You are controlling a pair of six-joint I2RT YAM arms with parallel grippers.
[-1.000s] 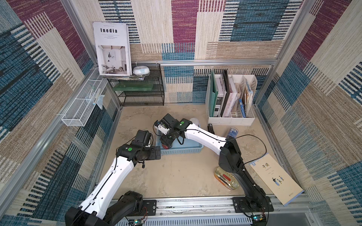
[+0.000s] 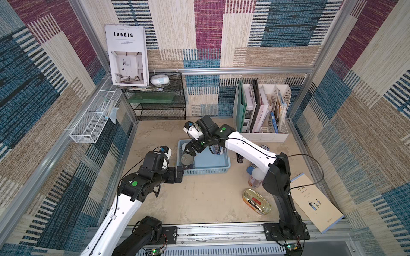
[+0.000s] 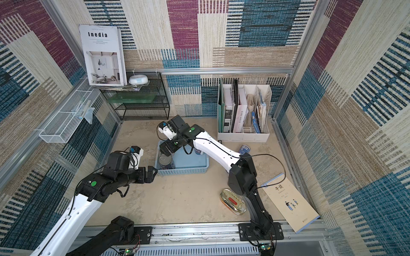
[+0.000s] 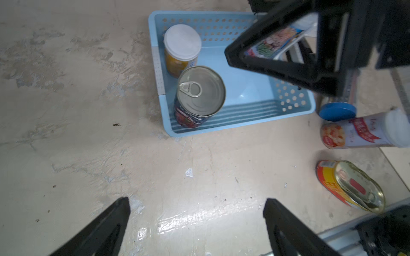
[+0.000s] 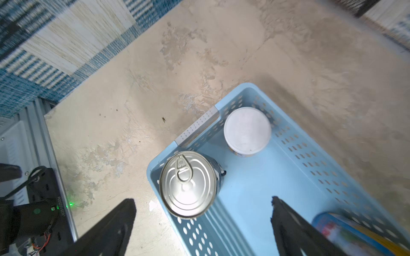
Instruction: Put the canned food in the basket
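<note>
A silver-topped can point(image 5: 186, 183) stands in the near left corner of the blue basket point(image 4: 162, 111), with a white-lidded container point(image 5: 246, 128) behind it and another item point(image 5: 337, 230) at the right. A flat oval gold can point(image 2: 256, 200) lies on the table at front right. My right gripper is open above the basket, its fingers empty. My left gripper hangs open and empty outside the basket's near left.
Right of the basket lie a white-lidded bottle point(image 4: 358, 130) and a blue-lidded jar point(image 4: 337, 111). A booklet point(image 2: 316, 202) rests at far right, a file organiser point(image 2: 260, 136) at back. The front middle is clear.
My right gripper has risen and moved back from the can in the basket, which is now uncovered in the top left view. My left arm has shifted slightly.
</note>
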